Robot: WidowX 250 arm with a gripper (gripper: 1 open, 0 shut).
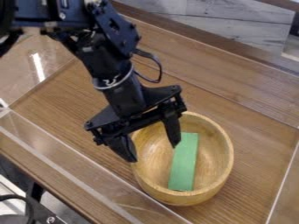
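Note:
A round wooden bowl (209, 186) sits at the lower right, holding a long green block (183, 163) that lies front to back inside it. My black gripper (151, 143) hangs over the left part of the bowl, its fingers spread wide open with nothing seen between them. The left finger is at the bowl's left rim; the right one is above the inside of the bowl, near the upper end of the green block. Whether either touches the bowl cannot be told.
The wooden table top is clear to the left and behind the bowl. A grey wood-grain wall runs along the back. A dark cable lies at the bottom left corner.

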